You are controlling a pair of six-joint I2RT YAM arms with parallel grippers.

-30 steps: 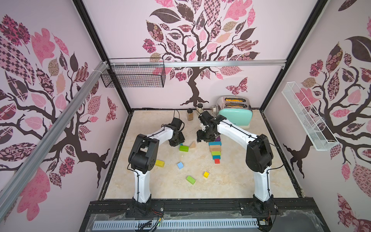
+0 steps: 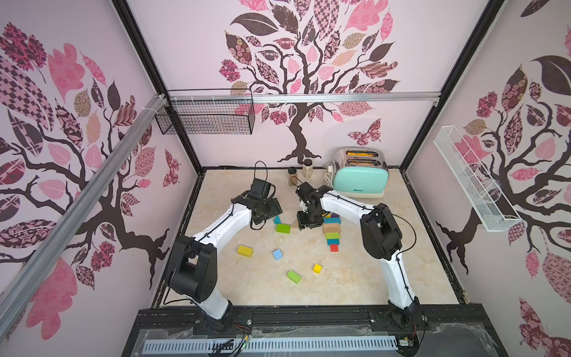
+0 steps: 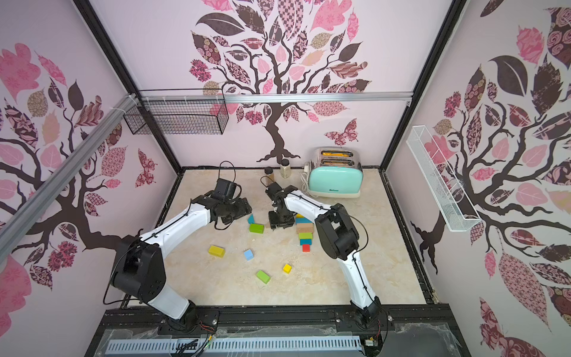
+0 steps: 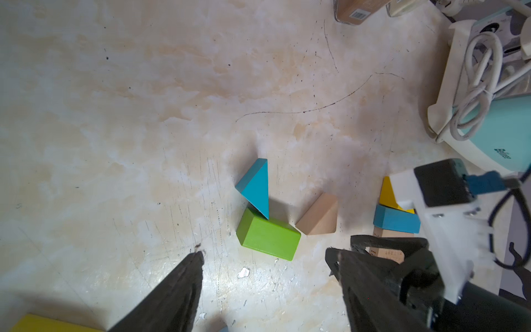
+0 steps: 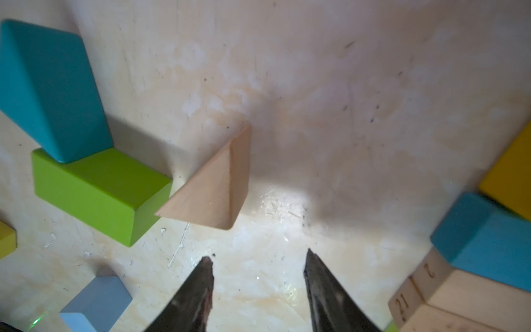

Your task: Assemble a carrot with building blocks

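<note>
A stacked column of blocks [image 2: 331, 228], yellow, blue, wood, green and red among them, lies at centre right. Left of it lie a wooden triangle [image 5: 207, 193], a teal triangle [image 4: 256, 185] and a green block [image 4: 268, 238]. My left gripper hangs open above and left of these, nothing between its fingers. My right gripper is open over the table just beside the wooden triangle, which lies ahead of its empty fingertips.
Loose yellow [image 2: 245, 251], light blue [image 2: 277, 254] and green [image 2: 293, 276] blocks lie at front and left. A mint toaster [image 2: 361, 178] with a cable and two shakers stand at the back.
My left arm has swung to the left and lifted away from the teal triangle. My right gripper has moved leftward and toward the front, over the wooden triangle's area.
</note>
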